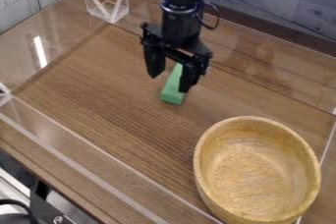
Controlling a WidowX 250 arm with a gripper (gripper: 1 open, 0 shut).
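My black gripper (pixel 175 63) reaches down from the top centre, open, with its fingers spread around and over a green block (pixel 174 90) on the wooden table. The block's upper part is partly hidden by the gripper; its lower part shows between and below the fingers.
A large tan bowl (pixel 256 203) fills the lower right. A clear plastic object (pixel 109 2) stands at the back left. The left and middle front of the table (pixel 105 130) are bare. The table's edge runs along the lower left corner, with dark cables beyond.
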